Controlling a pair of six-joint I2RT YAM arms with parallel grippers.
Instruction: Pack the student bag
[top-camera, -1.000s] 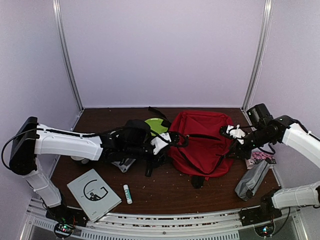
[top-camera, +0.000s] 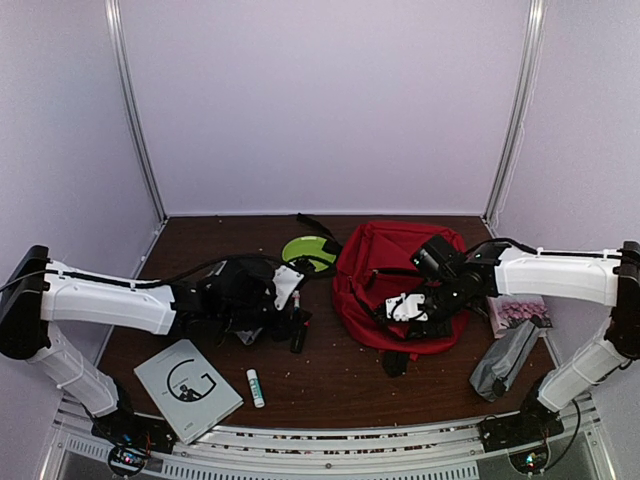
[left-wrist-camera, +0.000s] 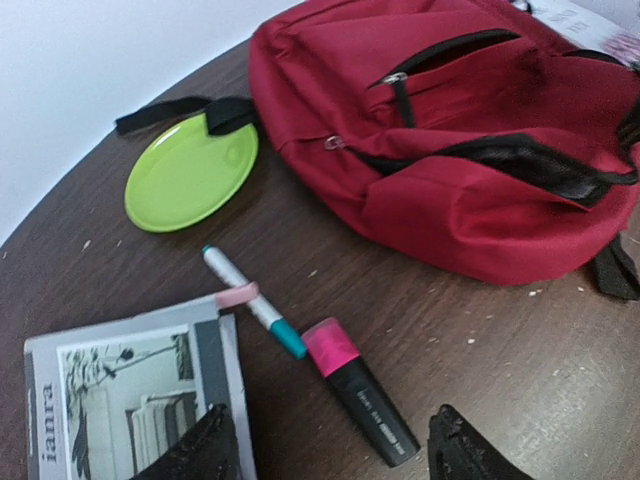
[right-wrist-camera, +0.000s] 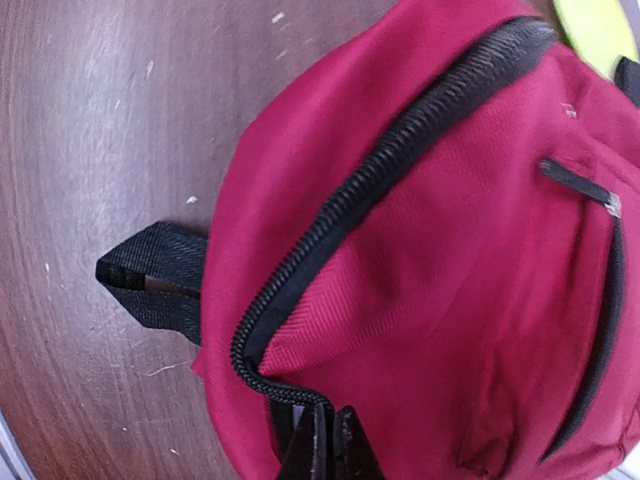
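Note:
The red bag (top-camera: 388, 250) lies on the table right of centre, with a zipped opening facing the front. My right gripper is shut on the black zipper edge (right-wrist-camera: 365, 185) of that opening. Over the table left of the bag, my left gripper is open, its fingers apart and nothing held. A black marker with a pink cap (left-wrist-camera: 362, 392) lies below, between the finger lines. Beside it rests a white and teal pen (left-wrist-camera: 250, 300). A grey-bordered picture item (left-wrist-camera: 135, 385) lies left of these, mostly under my left arm from above.
At the front left are a white book (top-camera: 188, 388) and a small white tube (top-camera: 255, 388). A green plate (top-camera: 308, 253) lies behind, by a black strap. On the right are a grey pouch (top-camera: 503, 360) and a pink flowered item (top-camera: 518, 312). The front centre is bare.
My left arm has drawn back leftward from the bag, uncovering the marker and pen. My right gripper has moved left from the bag's right side to its front opening.

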